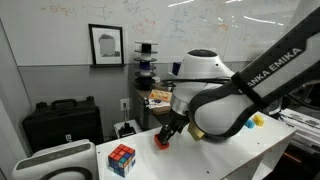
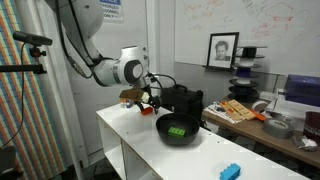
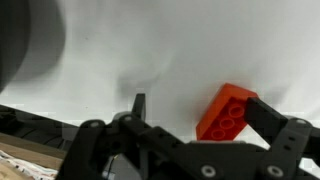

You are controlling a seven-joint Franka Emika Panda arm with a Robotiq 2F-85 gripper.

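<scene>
A red toy brick (image 3: 223,113) with studs on top lies on the white table, low and right of centre in the wrist view. My gripper is open above it, the brick close to the right finger and nothing held. In exterior view 1 the gripper (image 1: 174,136) hangs right beside the red brick (image 1: 160,142). A black pan (image 2: 178,130) holds a green block (image 2: 177,132) in exterior view 2. From exterior view 1 the arm hides most of the pan.
A Rubik's cube (image 1: 121,160) stands left of the brick, near a white appliance (image 1: 58,163). A blue block (image 2: 230,172) lies on the table's other side. Behind are a black case (image 1: 62,124) and a shelf of stacked items. White table between the brick and the Rubik's cube is clear.
</scene>
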